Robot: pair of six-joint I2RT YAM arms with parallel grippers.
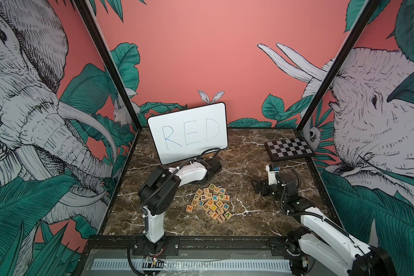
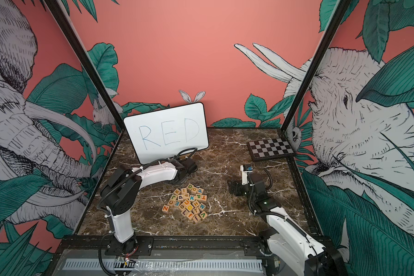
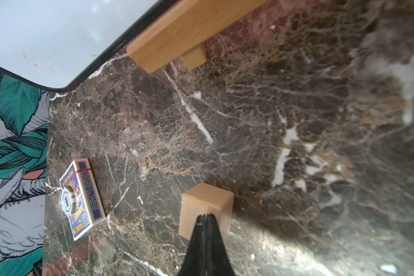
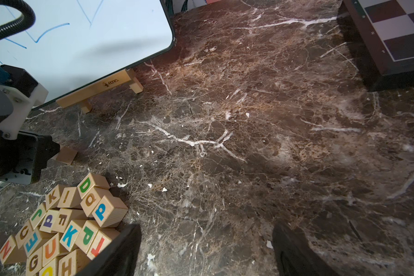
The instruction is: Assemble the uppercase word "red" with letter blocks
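A loose pile of wooden letter blocks lies front centre, with an E and D among them. Behind stands a whiteboard reading RED. My left gripper is shut, its tips over a lone wooden block near the whiteboard's foot; nothing shows held. My right gripper is open and empty at the right of the pile.
A checkerboard sits at the back right. A card box lies to the left of the lone block in the left wrist view. The table between pile and checkerboard is clear.
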